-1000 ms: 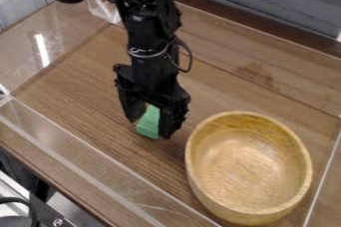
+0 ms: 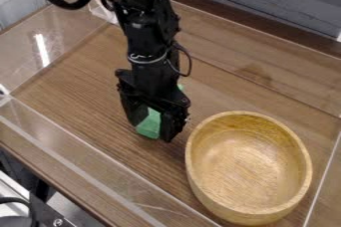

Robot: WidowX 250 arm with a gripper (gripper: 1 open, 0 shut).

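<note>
My black gripper hangs down in the middle of the camera view, low over a green object on the wooden table. The details of its fingers are dark; they stand apart around the green object, which they partly hide. A light wooden round bowl sits to the right of the gripper.
The wooden table has free room left and behind. A grey wall runs along the back. A white object is at the back left, partly behind the arm.
The gripper has shifted only slightly around the green object, which stays in about the same place.
</note>
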